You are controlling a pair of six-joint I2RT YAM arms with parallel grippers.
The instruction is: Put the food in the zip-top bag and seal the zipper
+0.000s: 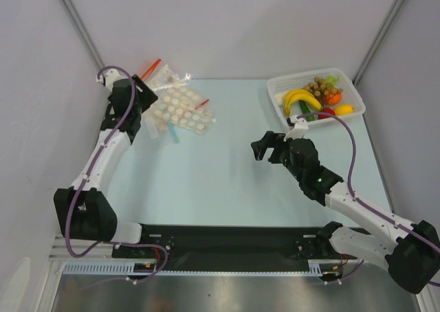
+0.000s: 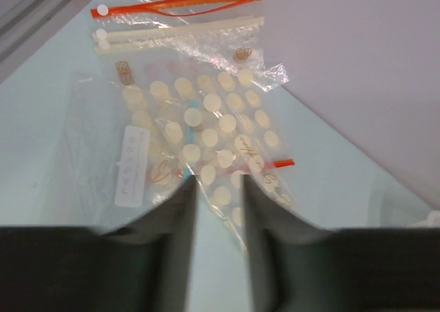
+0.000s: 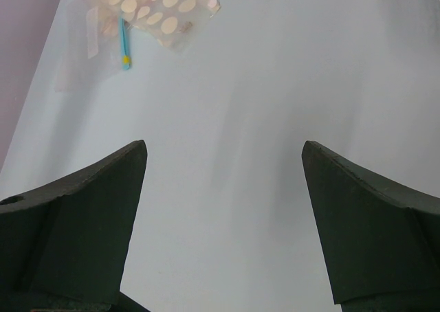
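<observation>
Several clear zip top bags with pale dots (image 1: 180, 109) lie overlapping at the back left of the table. In the left wrist view their dotted sheets (image 2: 210, 139) show below an orange zipper strip (image 2: 179, 4). Close to the bags' left side is my left gripper (image 1: 141, 92), its fingers blurred and part open, with nothing seen between them. My right gripper (image 1: 269, 147) hangs over the middle right of the table, open and empty. Food sits in a white basket (image 1: 275, 91) at the back right: bananas (image 1: 302, 99), grapes (image 1: 323, 88), a lemon (image 1: 344, 110) and more.
A wall stands behind the table, with slanting rails (image 1: 82, 30) along its sides. Between the bags and the basket the table (image 1: 199, 174) is bare. A blue strip, yellow near its end, sticks out from the bags' near edge.
</observation>
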